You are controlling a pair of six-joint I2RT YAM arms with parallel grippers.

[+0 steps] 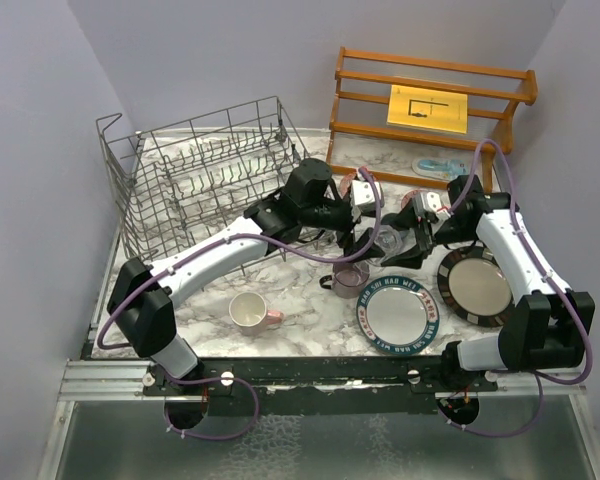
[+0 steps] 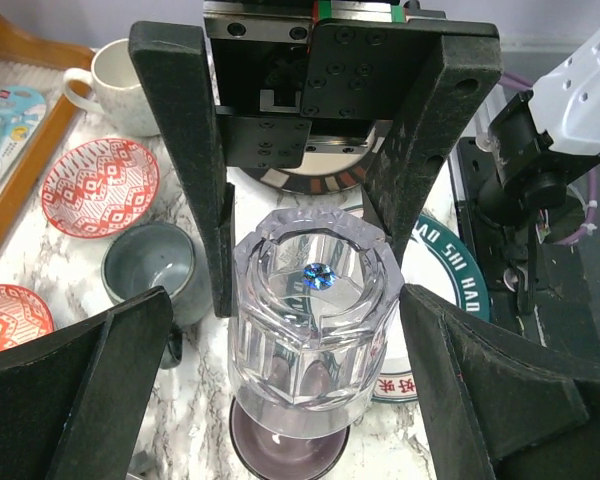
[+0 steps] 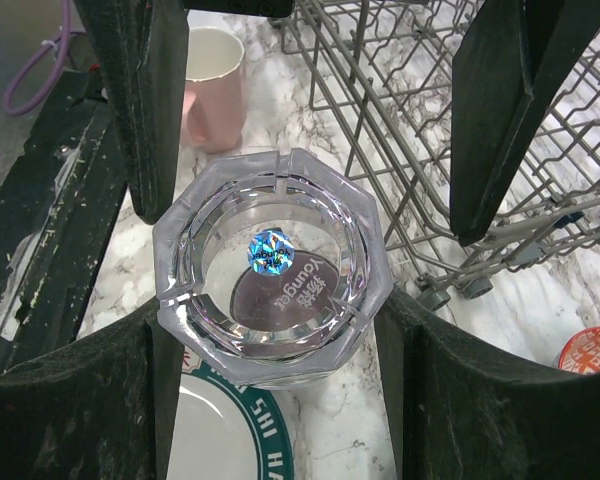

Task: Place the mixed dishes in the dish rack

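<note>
A clear faceted glass (image 1: 388,240) hangs above the counter, with my right gripper closed around its sides. From the left, my left gripper faces the glass with its fingers spread wide. Its fingers (image 3: 483,130) reach to either side of the glass, with a gap showing in the right wrist view. Below are a mauve mug (image 1: 350,280), a teal-rimmed plate (image 1: 423,318) and a brown-rimmed plate (image 1: 475,283). A pale pink mug (image 1: 248,312) stands at front left. The wire dish rack (image 1: 195,180) looks empty.
Patterned red bowls (image 2: 100,187), a dark grey-green cup (image 2: 155,260) and a white mug (image 2: 125,85) stand beyond the glass. A wooden rack (image 1: 435,62) borders the back right. The dish rack's near corner lies close to my left arm.
</note>
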